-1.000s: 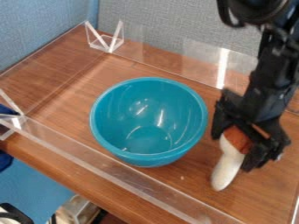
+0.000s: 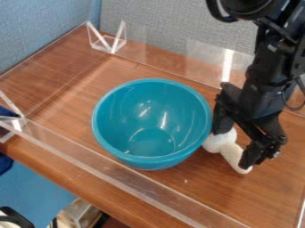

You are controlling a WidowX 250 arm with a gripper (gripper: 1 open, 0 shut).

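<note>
A teal bowl (image 2: 143,125) sits on the wooden table (image 2: 71,107). Just right of it, a white elongated object (image 2: 238,163) lies on the wood, its upper part hidden behind the black gripper (image 2: 244,125). The gripper is low beside the bowl's right rim, over the white object; whether anything is between its fingers is hidden.
A clear acrylic rail crosses the table's near and back edges, with white brackets (image 2: 107,40) at the back left. A dark blue item (image 2: 6,120) is at the left edge. The table left of the bowl is clear.
The gripper has moved slightly left toward the bowl. The orange part seen a second ago on the white object is now out of sight, and that object has shifted.
</note>
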